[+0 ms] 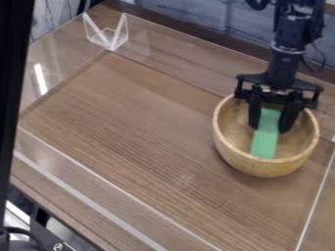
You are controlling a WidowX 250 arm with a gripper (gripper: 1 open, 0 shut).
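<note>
A round tan bowl [236, 157] sits at the right of the wooden table, holding a green object [267, 139]. My black gripper [271, 112] reaches down from the upper right, its fingers over and in the bowl at the green object's upper end. Whether they are closed on it cannot be made out.
A clear wire-like holder [108, 31] stands at the back left. The wooden table [118, 137] is bare across the left and middle. The table's edge runs along the left.
</note>
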